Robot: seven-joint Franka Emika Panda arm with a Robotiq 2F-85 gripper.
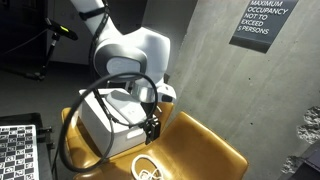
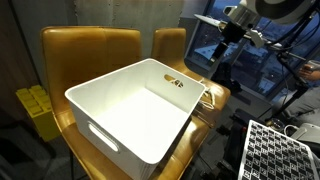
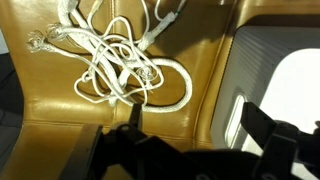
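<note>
My gripper is open, with a wide gap and nothing between its dark fingers in the wrist view. Below it on the brown leather seat lies a bundle of white rope [image 3: 172, 72], looped with thin loose cords and frayed ends. The same rope [image 1: 147, 167] shows on the seat in exterior view 1, lower than the gripper [image 1: 163, 113] and apart from it. A white box [image 2: 118, 148] with handle slots stands on the neighbouring seat, its visible inside empty. In the wrist view the box's edge [image 3: 240, 70] fills the right side.
The brown chair [image 1: 210, 150] has a raised back behind the rope. A black-and-white patterned board [image 2: 275, 152] is near the robot's base. Another brown chair [image 2: 85, 50] backs the box. A yellow object [image 2: 37, 110] stands at the far left.
</note>
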